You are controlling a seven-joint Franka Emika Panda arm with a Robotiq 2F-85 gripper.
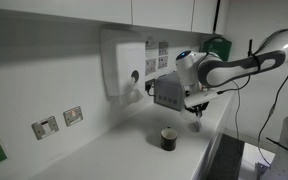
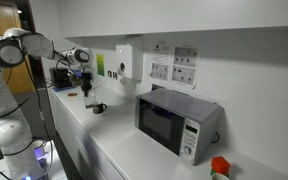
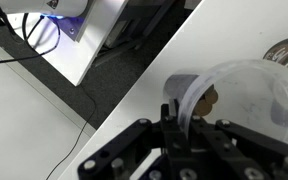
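Observation:
My gripper is shut on the wall of a clear, see-through container [image 3: 236, 82], whose pale rim runs between the fingers in the wrist view. Small brown pieces [image 3: 206, 101] show through it; whether they lie inside or beneath is unclear. A dark mug [image 1: 168, 139] stands upright on the white counter, with the gripper [image 1: 196, 106] above and to its right in exterior view 1. In the wrist view, part of a round vessel [image 3: 284, 50], apparently that mug, shows at the right edge. Exterior view 2 has the gripper [image 2: 86, 86] small and distant, over the counter's far end.
The white counter [image 2: 134, 147] is mostly clear between the mug and the microwave [image 2: 174, 124]. A red object [image 2: 220, 165] sits at its near right end. A white dispenser [image 1: 122, 62] hangs on the wall. The counter's open edge drops to dark floor [image 3: 89, 97].

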